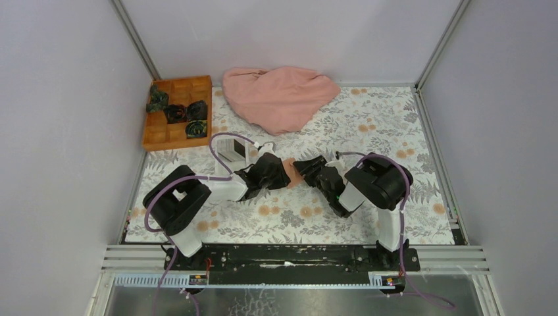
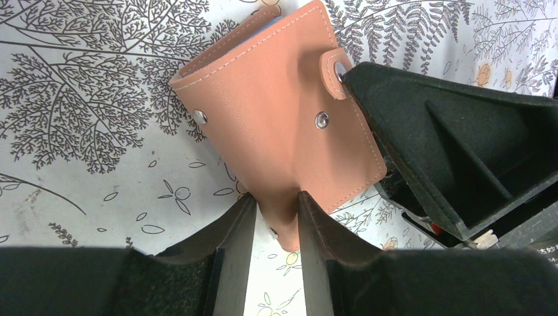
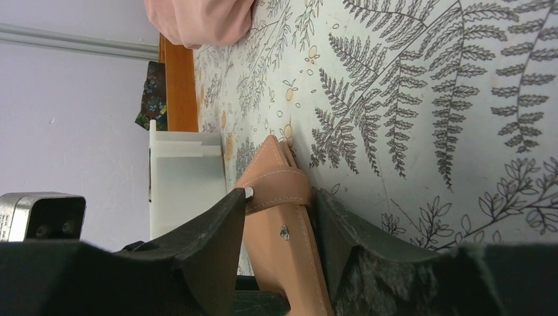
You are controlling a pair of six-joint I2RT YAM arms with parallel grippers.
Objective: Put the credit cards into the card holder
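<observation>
The card holder (image 2: 263, 112) is salmon-coloured leather with metal snaps, lying tilted in the left wrist view. A bluish edge (image 2: 271, 24) shows inside its open top side; I cannot tell if it is a card. My left gripper is shut on its lower corner, the leather between both fingertips. At the opposite side, my right gripper has the strap (image 3: 279, 189) and edge of the holder between its fingers, one tip against the strap's snap. From above, both grippers meet at the holder (image 1: 289, 172), mostly covering it. No loose credit card is clearly visible.
A white rack (image 1: 231, 150) stands just behind the left arm. Back left is an orange compartment tray (image 1: 176, 137) with dark rolled items; a pink cloth (image 1: 279, 99) lies at the back. The table's right side is clear.
</observation>
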